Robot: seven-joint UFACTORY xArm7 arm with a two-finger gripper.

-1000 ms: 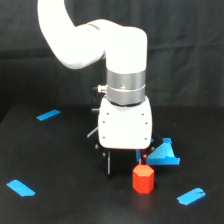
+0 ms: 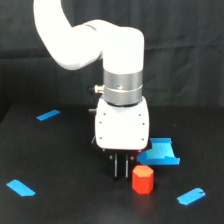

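Observation:
The white arm's gripper (image 2: 123, 163) hangs near the middle of the camera view, fingers pointing down, partly dark against the black surface; whether anything is between them is hard to tell. A red hexagonal block (image 2: 143, 180) stands just right of the fingers. Behind it, to the right, a blue taped shape (image 2: 161, 151) lies on the surface, partly hidden by the gripper housing.
Blue tape strips lie on the black table at the left (image 2: 21, 188), back left (image 2: 49, 114) and right (image 2: 191, 196). The table is otherwise clear around the block.
The gripper has shifted slightly, and its fingers now appear closer together. The red block is in nearly the same place.

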